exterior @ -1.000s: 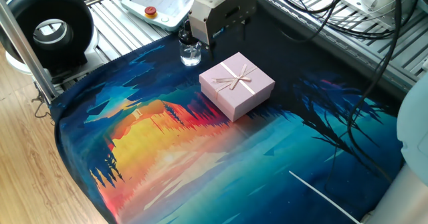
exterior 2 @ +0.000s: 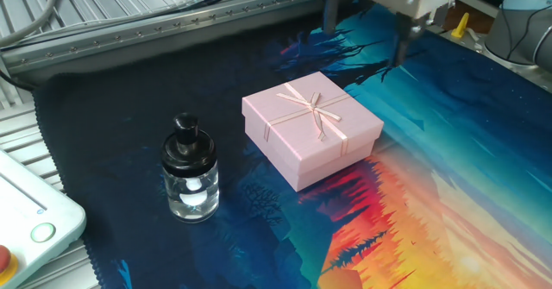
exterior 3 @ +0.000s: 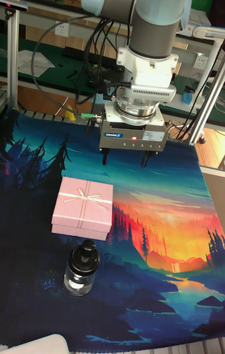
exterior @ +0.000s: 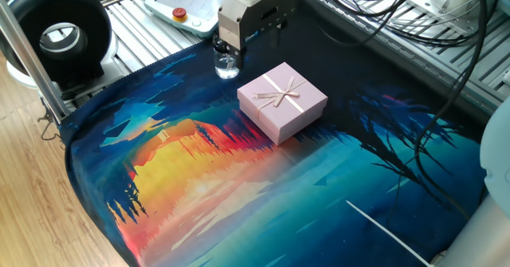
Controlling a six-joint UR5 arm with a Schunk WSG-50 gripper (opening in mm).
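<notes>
A pink gift box (exterior: 280, 111) with a pale ribbon bow sits closed on the printed cloth. Beside it stands a clear glass bottle (exterior 2: 193, 194) with a black cap, upright and apart from the box. My gripper (exterior 2: 366, 37) hangs in the air, its two fingers (exterior 2: 402, 49) spread wide and nothing between them. From the third exterior view, the gripper (exterior 3: 132, 158) appears above and beyond the pink box (exterior 3: 83, 206), touching neither it nor the bottle (exterior 3: 80, 277). In the first exterior view it covers part of the bottle's cap.
A teach pendant with a red button (exterior: 180, 14) lies at the table's edge near the bottle. Cables (exterior: 382, 12) run along the metal rail. A black ring-shaped object (exterior: 62, 40) stands at the left. The cloth's sunset-coloured area (exterior: 179, 167) is clear.
My gripper has shifted slightly left in the first exterior view and turned a little, now overlapping the bottle's top there. Box and bottle have stayed in place.
</notes>
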